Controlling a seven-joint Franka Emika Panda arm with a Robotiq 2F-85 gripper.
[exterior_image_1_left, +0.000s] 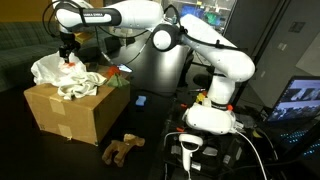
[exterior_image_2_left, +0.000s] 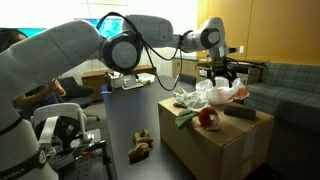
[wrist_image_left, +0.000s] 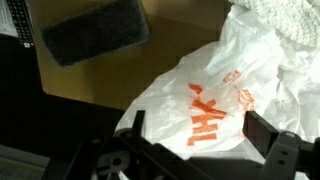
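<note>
A white plastic bag with orange-red print (wrist_image_left: 205, 105) lies crumpled on the cardboard box (exterior_image_1_left: 65, 118). My gripper is open above the bag, its two dark fingers wide apart with the printed plastic in view below and between them. In exterior view 1 the gripper (exterior_image_1_left: 68, 45) hangs right over the bag (exterior_image_1_left: 50, 68), and I cannot tell whether it touches. A pale cloth (exterior_image_1_left: 85, 82) lies beside the bag. On the same box top rest a dark block (exterior_image_2_left: 241, 112), a red round thing (exterior_image_2_left: 208, 118) and a green item (exterior_image_2_left: 187, 118).
A brown plush toy (exterior_image_1_left: 122, 149) lies on the dark table, with a small blue item (exterior_image_1_left: 140, 100) farther back. A laptop (exterior_image_1_left: 295, 103) stands at the right. Behind the box is a grey sofa (exterior_image_2_left: 290, 85). The table's middle is mostly clear.
</note>
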